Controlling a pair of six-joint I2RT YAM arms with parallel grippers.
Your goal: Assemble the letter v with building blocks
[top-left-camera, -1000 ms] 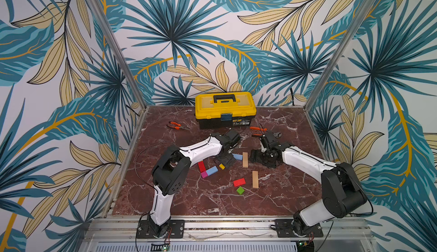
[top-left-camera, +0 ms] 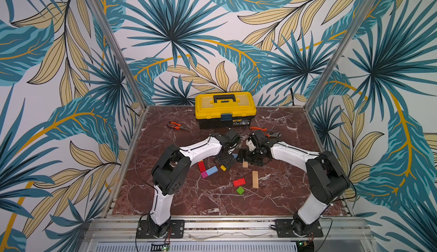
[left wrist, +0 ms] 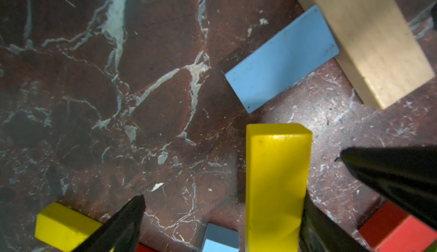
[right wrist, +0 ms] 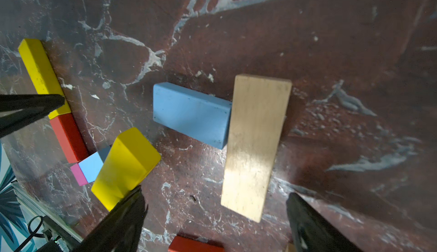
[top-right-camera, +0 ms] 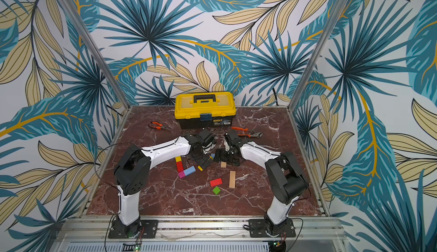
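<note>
In the left wrist view my left gripper is open around an upright-in-frame yellow block (left wrist: 276, 183), near its right finger. A blue block (left wrist: 282, 58) touches a long wooden block (left wrist: 364, 29) end to side. My right gripper hangs open over that wooden block (right wrist: 251, 147), with the blue block (right wrist: 190, 113) at its left. In the right wrist view a yellow-and-red line of blocks (right wrist: 41, 70) lies at the far left, with pink (right wrist: 79, 173) and blue pieces at its lower end.
A yellow toolbox (top-left-camera: 225, 108) stands at the back, with pliers (top-left-camera: 177, 126) beside it. Loose red (top-left-camera: 239, 182), green (top-left-camera: 240, 190) and wooden (top-left-camera: 255, 179) blocks lie in front. The table's sides are fairly clear.
My right arm has moved leftward toward the centre, over the wooden block beside the blue one. The left arm has stayed nearly still.
</note>
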